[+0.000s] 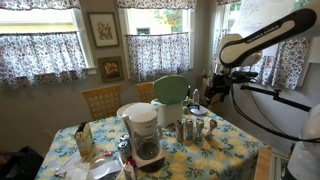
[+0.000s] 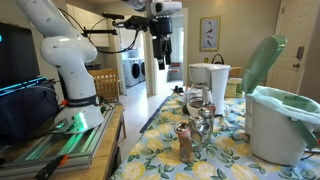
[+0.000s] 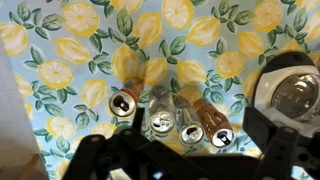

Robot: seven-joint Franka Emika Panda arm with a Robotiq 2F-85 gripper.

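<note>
My gripper (image 1: 213,97) hangs in the air above the right part of the table, its fingers spread and nothing between them. In the wrist view, several drink cans stand upright below it: a brown-red can (image 3: 126,98) on the left, two silver cans side by side, and a brown can (image 3: 215,124) on the right. The open gripper shows its dark fingers along the bottom edge. Exterior view 2 shows a brownish can (image 2: 185,143) in front, with a silver can (image 2: 205,126) just behind it.
A white container (image 2: 277,132) with a green lid (image 2: 264,62) stands near the cans. The coffee maker (image 1: 146,140) occupies the table's middle, with papers (image 1: 95,168) and a small box (image 1: 84,138) to its left. Patterned cloth right of the cans is mostly clear.
</note>
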